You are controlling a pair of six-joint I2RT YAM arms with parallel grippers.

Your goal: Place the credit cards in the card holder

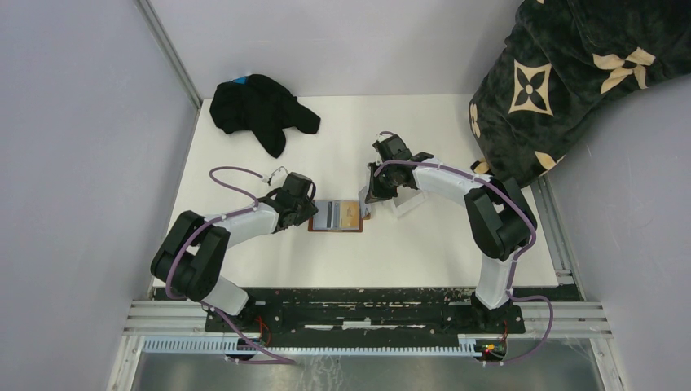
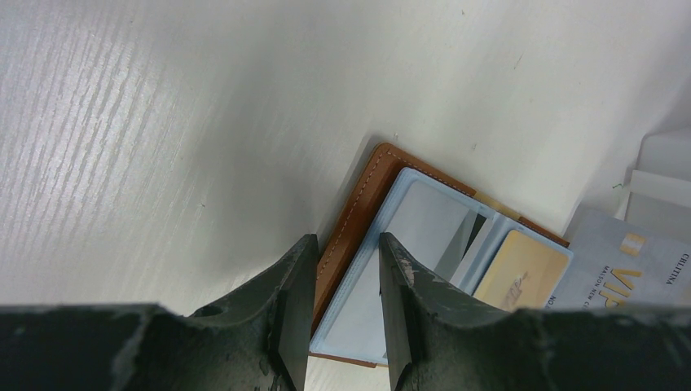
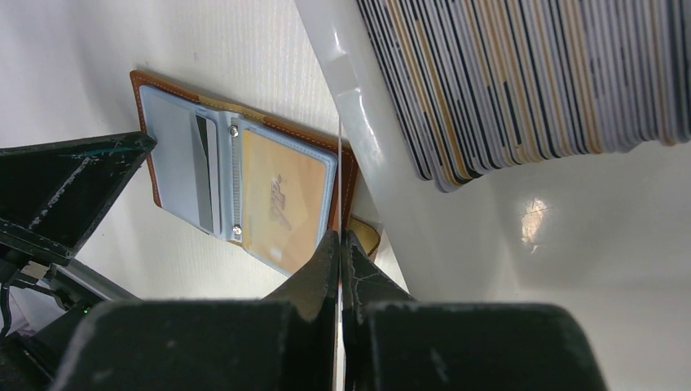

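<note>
The open card holder (image 1: 335, 229), brown with blue-grey pockets, lies on the table between my two grippers. A tan card (image 3: 281, 191) shows in its right-hand side. My left gripper is open at the holder's left edge; in its wrist view the brown border runs between the fingers, but contact is unclear. At the holder's right end, my right gripper is shut on a thin grey card. That grey VIP card (image 2: 623, 265) shows its printed face in the left wrist view and appears edge-on in the right wrist view.
A white box (image 3: 481, 244) with several cards standing in a row is just right of the holder, partly under the right arm. Black cloth (image 1: 262, 110) lies at the back left, and a dark patterned cushion (image 1: 562, 81) at the back right. The front table is clear.
</note>
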